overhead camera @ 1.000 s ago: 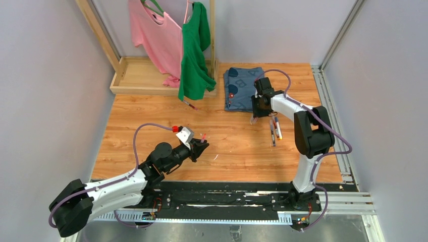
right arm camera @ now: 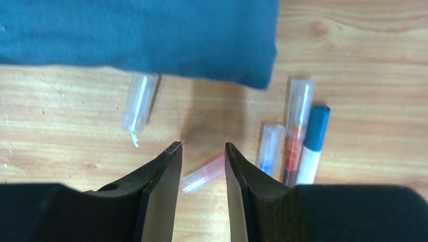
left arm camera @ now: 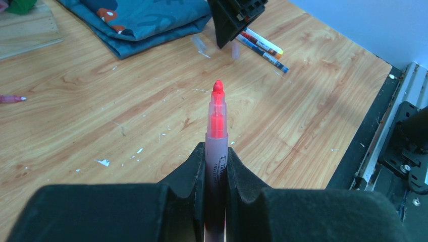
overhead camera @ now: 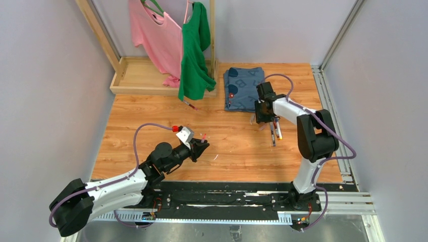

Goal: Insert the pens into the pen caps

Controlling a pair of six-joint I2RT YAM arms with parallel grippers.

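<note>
My left gripper (overhead camera: 201, 146) is shut on a pink pen (left arm camera: 216, 166) held upright, pink end up. My right gripper is part open, low over a small pink cap (right arm camera: 202, 176) lying between and beyond its fingertips. In the right wrist view a clear cap (right arm camera: 140, 101) lies left near the cloth; a clear-capped blue pen, a clear-and-red pen (right arm camera: 298, 126) and a blue-capped white pen (right arm camera: 315, 136) lie to the right. A further pink pen (left arm camera: 11, 99) lies at the left in the left wrist view.
A folded blue cloth (overhead camera: 242, 88) lies behind the right gripper. A wooden rack (overhead camera: 121, 83) with pink and green garments stands at the back left. The front middle and left of the tabletop are mostly clear.
My right gripper and arm have shifted slightly right and toward the front of the table. The left arm has stayed still.
</note>
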